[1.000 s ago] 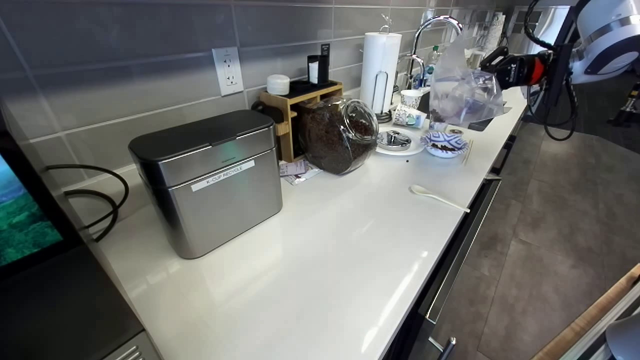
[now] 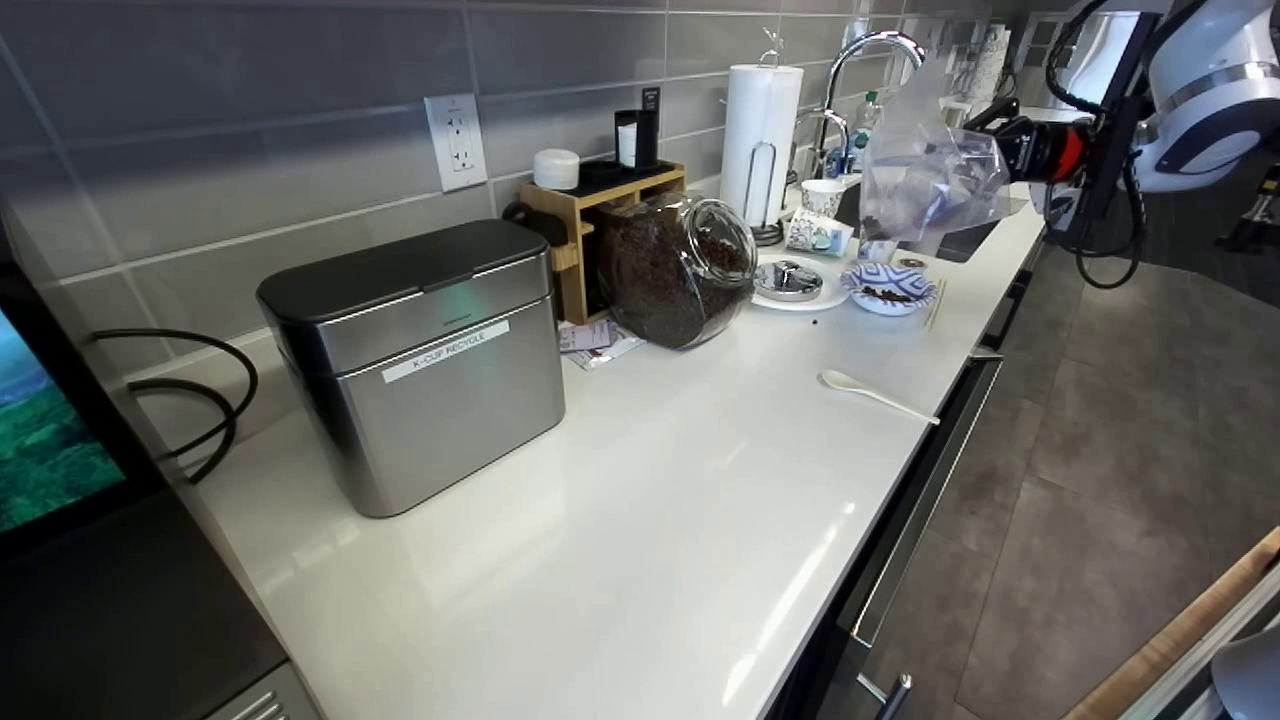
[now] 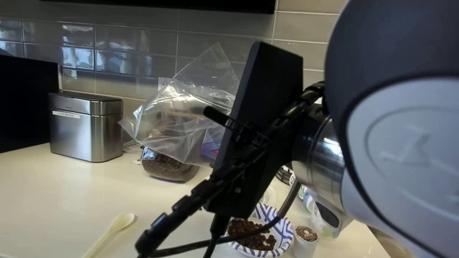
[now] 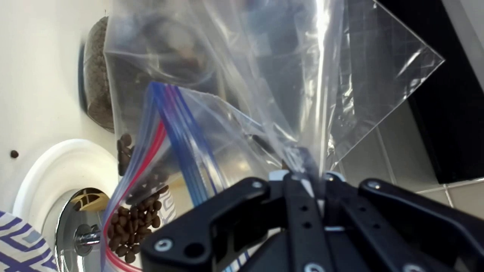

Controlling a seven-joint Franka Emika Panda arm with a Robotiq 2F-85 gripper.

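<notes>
My gripper is shut on a clear plastic zip bag, whose gathered film runs in between the fingertips. The bag hangs above the counter, with a blue and red zip strip on one side. Dark beans show in its lower part. In exterior view 1 the bag is near the sink, over the area behind the patterned bowl. That bowl holds some dark beans on the counter. In exterior view 2 my own arm hides the fingertips, while the bag shows beyond it.
A large glass jar full of dark beans lies tilted by a wooden shelf. Near it stand a plate with a metal lid, cups and a paper towel roll. A pale spoon lies near the edge; the front counter is clear.
The gripper has shifted slightly to the right and a little lower in exterior view 1, and the bag's film has moved slightly with it. Counter items look the same.
</notes>
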